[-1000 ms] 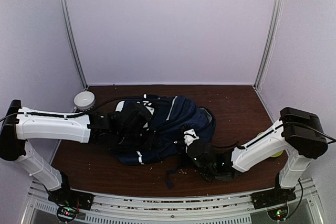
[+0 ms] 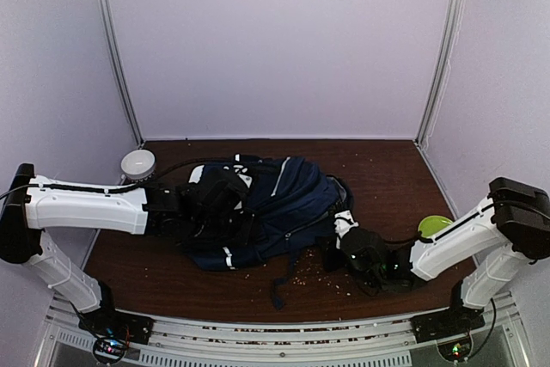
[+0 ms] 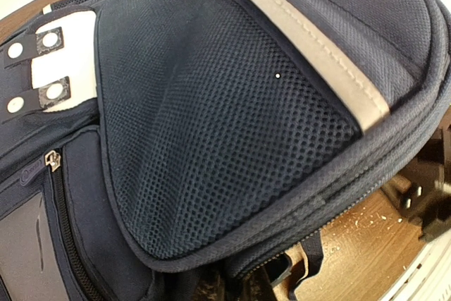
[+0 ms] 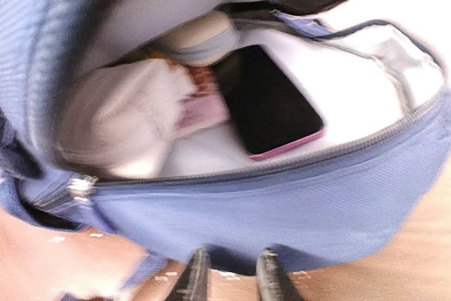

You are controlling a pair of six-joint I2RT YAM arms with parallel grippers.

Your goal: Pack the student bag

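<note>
The navy backpack (image 2: 284, 195) lies on its side across the table. My left gripper is shut on the bag's fabric at its edge, mostly out of sight under it. My right gripper stands part open at the bag's near right side, nothing seen between its fingers. In the right wrist view the open compartment (image 4: 352, 89) holds a black phone (image 4: 261, 96) with pink edges, a pinkish packet (image 4: 201, 111), a pale bundle (image 4: 120, 118) and a rounded beige object (image 4: 204, 37), all blurred.
A white round container (image 2: 138, 162) stands at the back left and a green round item (image 2: 434, 223) at the right edge. Crumbs and a loose strap (image 2: 278, 294) lie on the near table. The back right of the table is clear.
My right arm has moved to the right along the bag, away from its middle. My left arm and the bag show no clear movement.
</note>
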